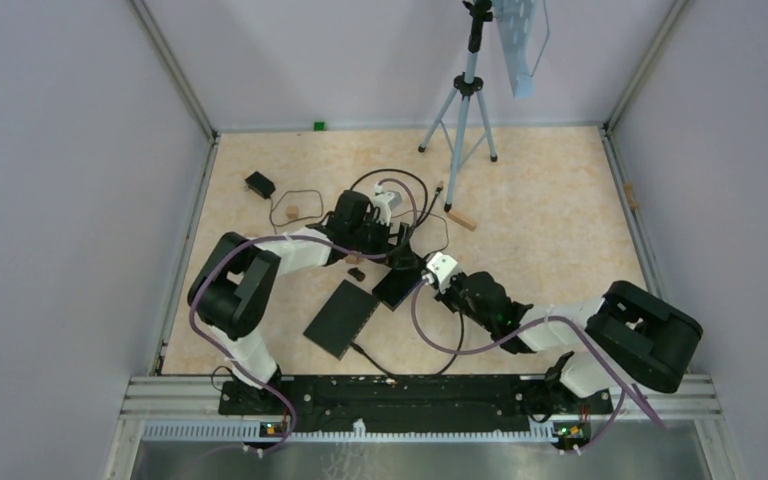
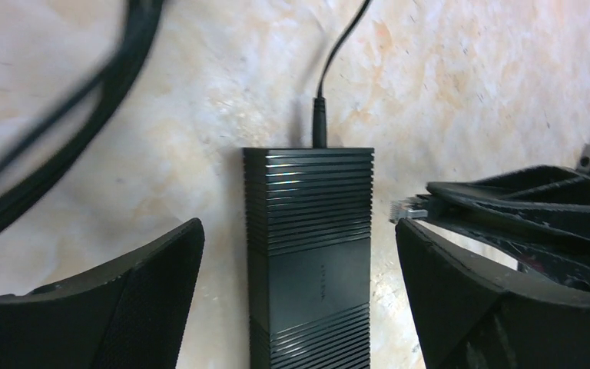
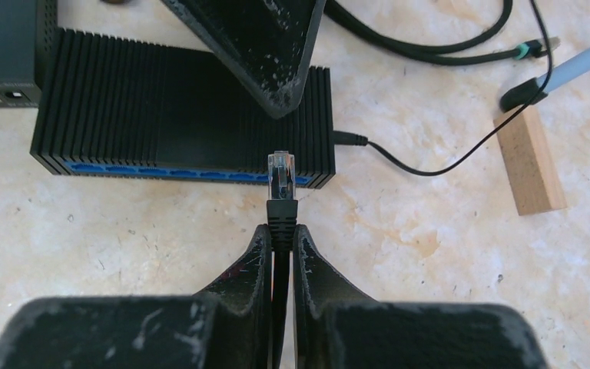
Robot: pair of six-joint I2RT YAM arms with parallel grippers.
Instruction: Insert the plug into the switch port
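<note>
The black ribbed switch [image 2: 319, 269] lies on the table between the spread fingers of my open left gripper, with bare table showing on both sides of it. A row of blue ports [image 3: 177, 173] runs along one long side of the switch. My right gripper is shut on the black cable's clear-tipped plug [image 3: 282, 177]. From the right wrist, the tip overlaps the port row near its right end; in the left wrist view a gap separates plug and switch. In the right wrist view, one left finger [image 3: 276, 77] overlaps the switch.
A thin power lead [image 3: 351, 139] enters the switch's end. Beside the switch lies a second black box [image 1: 341, 318] with a cable attached. Loose black cables [image 3: 422, 52], a wooden block [image 3: 530, 165] and a tripod [image 1: 465, 110] stand beyond. Table to the right is clear.
</note>
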